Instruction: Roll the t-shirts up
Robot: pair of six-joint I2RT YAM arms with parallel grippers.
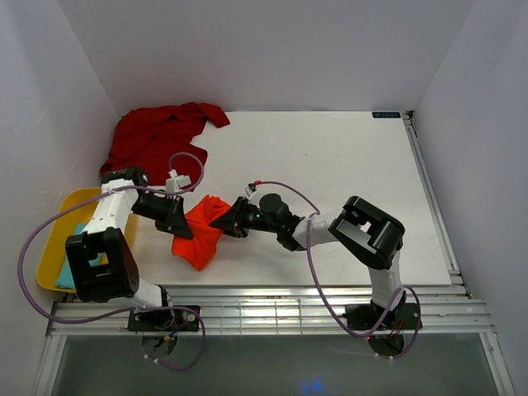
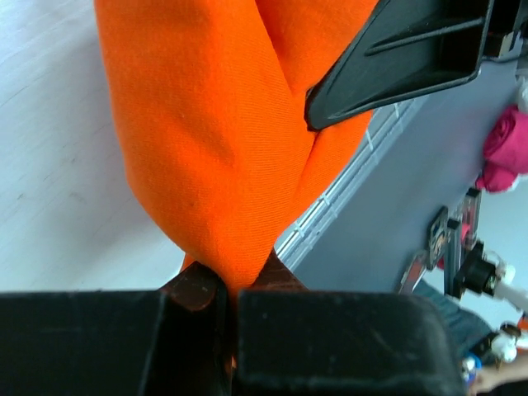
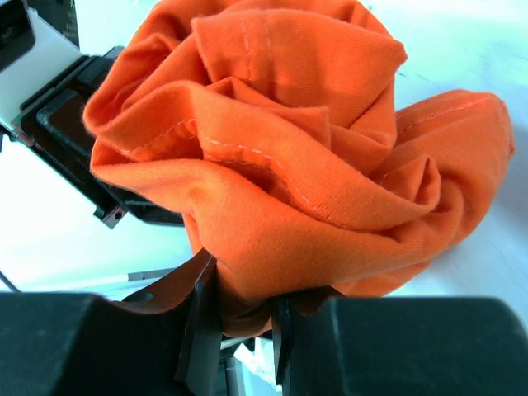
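An orange t-shirt (image 1: 198, 243), bunched up, hangs between my two grippers over the front left of the white table. My left gripper (image 1: 177, 227) is shut on one end of it; in the left wrist view the cloth (image 2: 206, 124) runs down between the fingertips. My right gripper (image 1: 227, 223) is shut on the other side, and in the right wrist view the folded fabric (image 3: 297, 157) fills the space above its fingers.
A dark red cloth (image 1: 153, 136) lies at the back left. A yellow bin (image 1: 54, 260) with light blue fabric stands at the left edge, partly behind my left arm. The table's middle and right are clear.
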